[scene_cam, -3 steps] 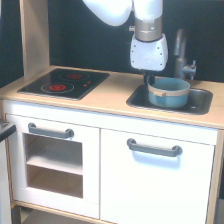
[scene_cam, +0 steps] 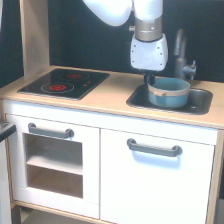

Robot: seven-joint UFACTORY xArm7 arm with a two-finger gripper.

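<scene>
A blue pot (scene_cam: 169, 100) with a brownish rim sits in the dark sink (scene_cam: 200, 103) at the right of the counter. Above the pot's left edge, the white and grey arm points down. My gripper (scene_cam: 150, 79) is dark and small, with its fingertips at or very near the left side of the pot's rim. Whether the fingers are apart or closed on the rim cannot be made out, nor whether they touch it.
A grey tap (scene_cam: 180, 52) rises behind the sink, close to the right of the arm. The black stove (scene_cam: 66, 83) with two red rings is bare at the left. Wooden counter (scene_cam: 112, 98) between stove and sink is clear. White cabinet doors stand below.
</scene>
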